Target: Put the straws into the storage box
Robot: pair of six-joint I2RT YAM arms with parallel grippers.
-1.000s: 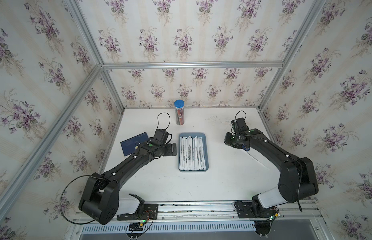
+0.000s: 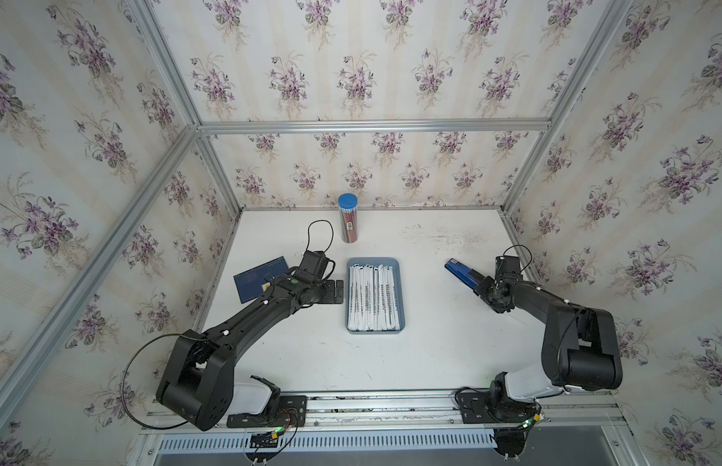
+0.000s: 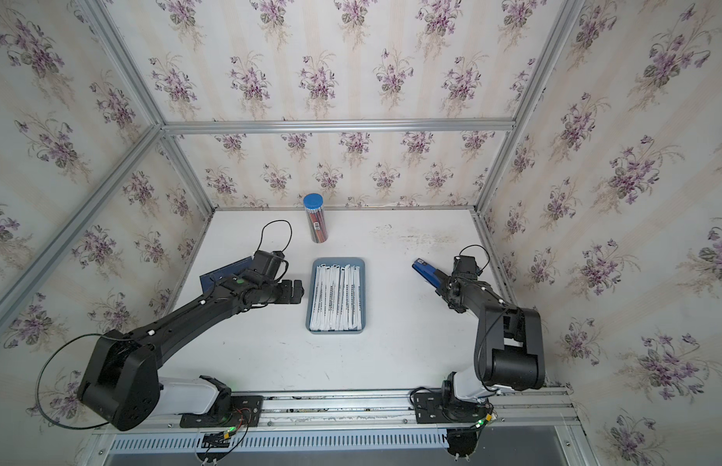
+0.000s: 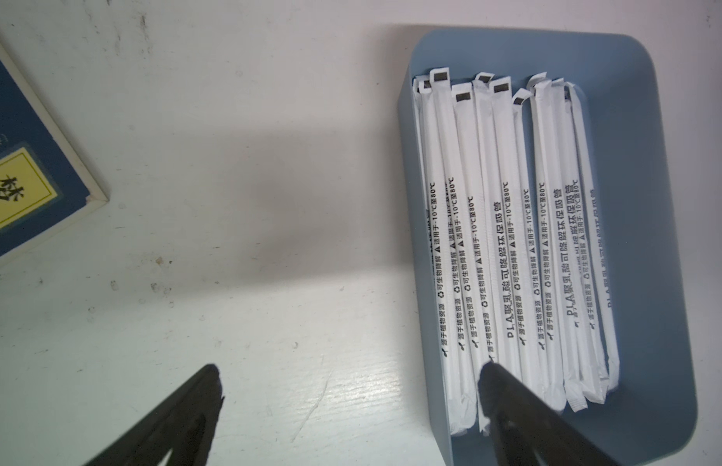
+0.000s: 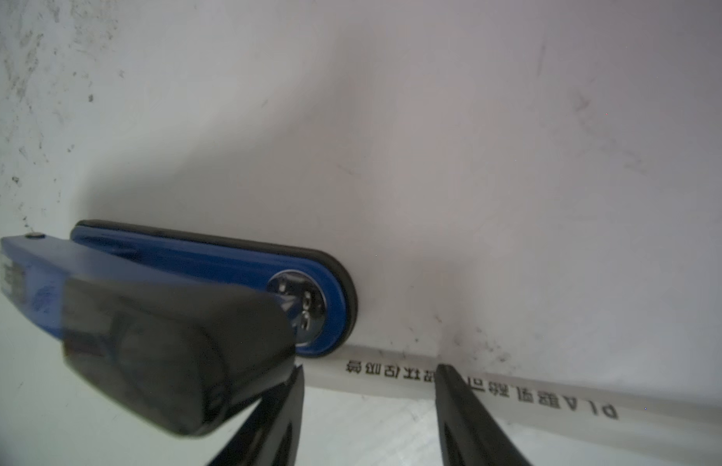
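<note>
The grey-blue storage box point(image 2: 400, 295) point(image 4: 648, 233) holds a row of white wrapped straws point(image 2: 372, 295) point(image 4: 501, 233). My left gripper point(image 2: 337, 292) stands open over the table at the box's left side, nothing held. A single straw point(image 5: 532, 392) lies flat at the right, one end beside a blue-and-black stapler point(image 2: 460, 272) point(image 5: 182, 295). My right gripper is open just above this straw, with the straw visible between the fingers and not gripped. In both top views the right arm mostly hides that straw.
A dark blue book point(image 2: 252, 279) point(image 4: 27, 139) lies at the left, partly behind my left arm. A tube with a blue lid point(image 2: 347, 221) stands at the back. The table in front of the box and between box and stapler is clear.
My right gripper has moved right and down toward the table, off the stapler's far end and over the lone straw. The left arm is almost unmoved.
</note>
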